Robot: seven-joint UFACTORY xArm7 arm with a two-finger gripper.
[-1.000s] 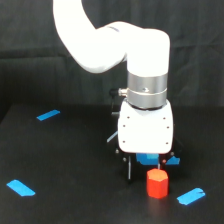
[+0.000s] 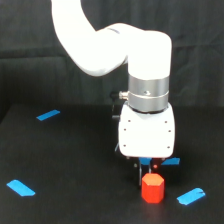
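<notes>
A red hexagonal block (image 2: 153, 188) stands on the dark table in the lower right. Just above it is my gripper (image 2: 151, 172), under the white wrist housing (image 2: 146, 130), with its fingers at the block's top or behind it. Whether they are open or shut is unclear. A blue object (image 2: 167, 161) lies behind the gripper, partly hidden.
Blue tape strips lie on the table (image 2: 70, 170) at the back left (image 2: 48, 115), front left (image 2: 21, 188) and front right (image 2: 191, 196). The left part of the table is otherwise clear.
The arm has moved slightly down toward the front, and its fingers now sit closer to the red block. The block appears slightly left of where it was.
</notes>
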